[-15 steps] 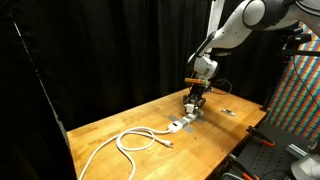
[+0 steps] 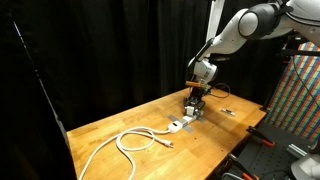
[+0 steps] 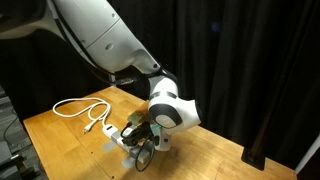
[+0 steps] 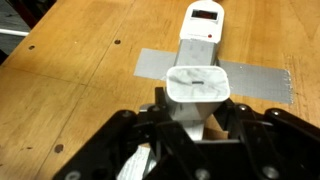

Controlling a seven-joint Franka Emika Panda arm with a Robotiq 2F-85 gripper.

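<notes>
In the wrist view my gripper is shut on a pale object with a white, rounded top [image 4: 197, 84]; its lower part is hidden by the dark fingers. Directly under and beyond it lies a power strip, its white end [image 4: 206, 12] bearing a small red switch. Grey tape [image 4: 258, 80] crosses the wood on both sides of the strip. From exterior view 1, the gripper [image 2: 192, 105] is low over the table by the strip [image 2: 178, 126]. Whether the held object touches the strip cannot be told.
A white cable [image 2: 124, 142] loops across the wooden table to the left of the strip. Small items [image 2: 229, 112] lie on the right of the table. Bare wood [image 3: 215, 155] stretches out beside the gripper. Black curtains hang behind.
</notes>
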